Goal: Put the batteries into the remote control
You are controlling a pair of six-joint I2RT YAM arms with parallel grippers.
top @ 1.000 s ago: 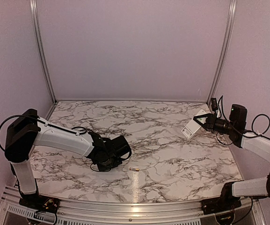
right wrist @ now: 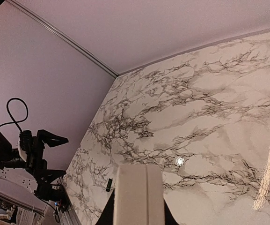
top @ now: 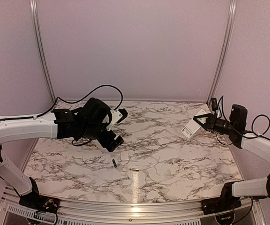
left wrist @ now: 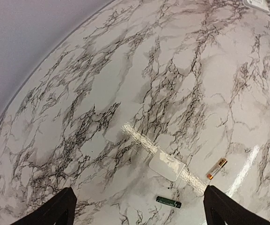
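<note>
My right gripper [top: 201, 119] is shut on the white remote [top: 190, 128], held raised at the table's right; in the right wrist view the remote [right wrist: 138, 194] fills the lower middle. My left gripper [top: 119, 126] is raised over the left-centre, open and empty, its fingers [left wrist: 233, 211] at the lower edge of its wrist view. Below it lie a dark green battery [left wrist: 168, 201], a copper-coloured battery [left wrist: 216, 168] and a small white cover [left wrist: 166, 165], apart from each other on the marble table.
The marble tabletop [top: 149, 115] is clear at the back and middle. Pale walls enclose it on the sides and back, with a metal rail [top: 153, 206] along the front edge.
My left arm has risen from low over the table, uncovering the dark battery and white cover. The right arm and remote have not moved.
</note>
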